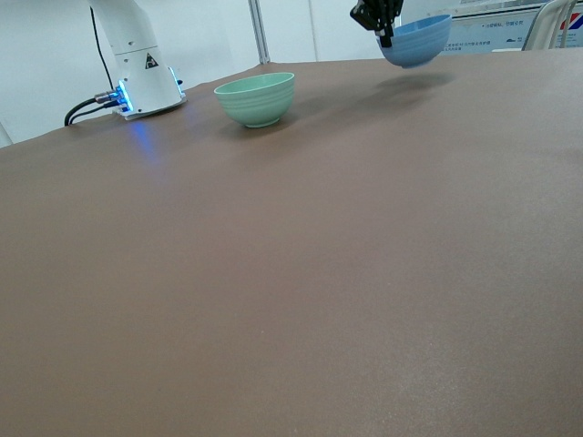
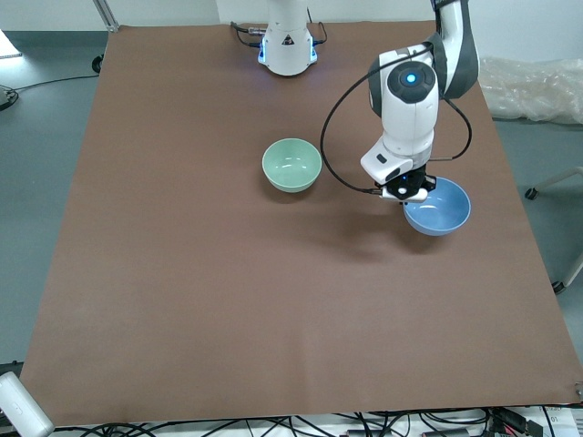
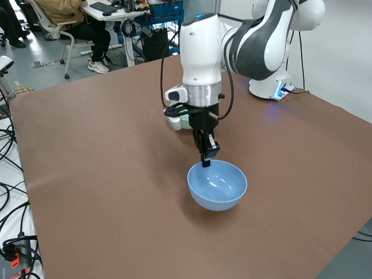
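Note:
My gripper (image 3: 206,161) is shut on the near rim of a light blue bowl (image 3: 217,192), which hangs just above the table (image 2: 273,291); its shadow lies below it in the top view (image 1: 416,47). In the left view the bowl (image 2: 444,215) is partly hidden by the wrist. A mint green bowl (image 2: 291,166) stands on the table to the left of it, mostly hidden by the arm in the right view.
My own white base (image 2: 287,47) with cables stands at the back of the table. Cables and equipment line the table's edge (image 3: 17,244). The broad middle and front of the brown tabletop are clear.

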